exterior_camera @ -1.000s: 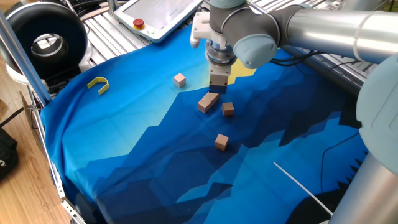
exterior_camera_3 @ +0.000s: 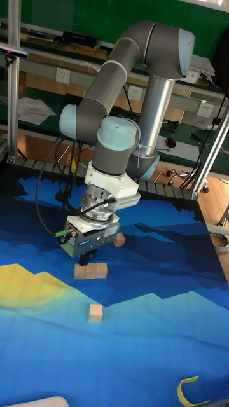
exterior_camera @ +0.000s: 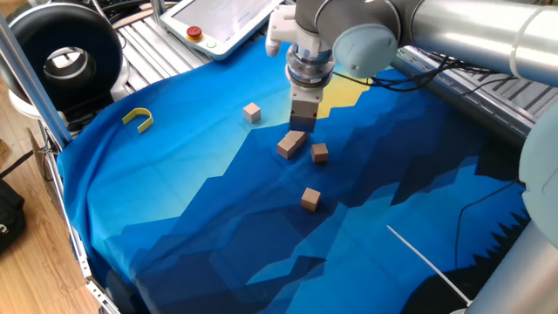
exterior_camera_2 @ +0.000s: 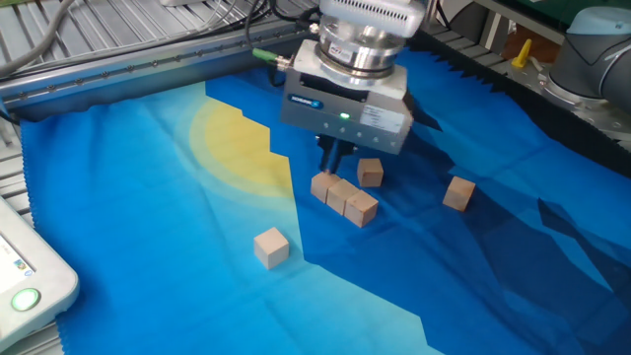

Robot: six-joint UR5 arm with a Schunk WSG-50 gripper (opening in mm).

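Three wooden cubes stand side by side in a row on the blue cloth. My gripper hangs over the end of this row nearest the yellow patch, its dark fingers pointing down close to the end cube. The fingers are blurred, and whether they grip anything cannot be told. In exterior view 1 the gripper's body hides the fingertips and part of the row. One loose cube sits just beside the row, another farther right, and a paler one on the light blue area.
A yellow curved piece lies near the cloth's left edge. The teach pendant with its red button rests at the back. A thin white rod is at the lower right. Much of the cloth's left and front is clear.
The wrist and forearm have shifted up and right in exterior view 1, while the gripper has moved only slightly above the row's end. The visible cubes have stayed put.
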